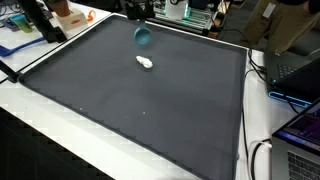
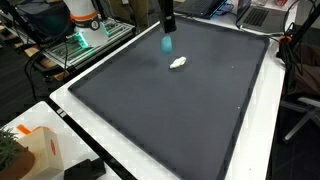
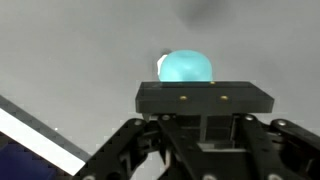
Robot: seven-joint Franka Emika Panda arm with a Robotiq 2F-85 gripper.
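A rounded teal object [image 1: 142,36] hangs below my gripper [image 2: 167,33], which is shut on it. From the wrist view, the teal object [image 3: 186,66] shows just beyond the dark fingers [image 3: 205,97]; its gripped part is hidden behind them. On the grey board [image 1: 150,105] lies a small white object [image 1: 145,62], nearer the camera than the teal one in exterior view 1. In exterior view 2 the white object [image 2: 178,62] is right of and below the teal one, a gap between them. Only a sliver of white shows beside the teal in the wrist view.
Most of the board is bare. A laptop [image 1: 300,165] and cables lie along the right side in exterior view 1. Several items, including an orange-brown box [image 1: 68,18], crowd the far left corner. A plant pot [image 2: 14,158] stands bottom left in exterior view 2.
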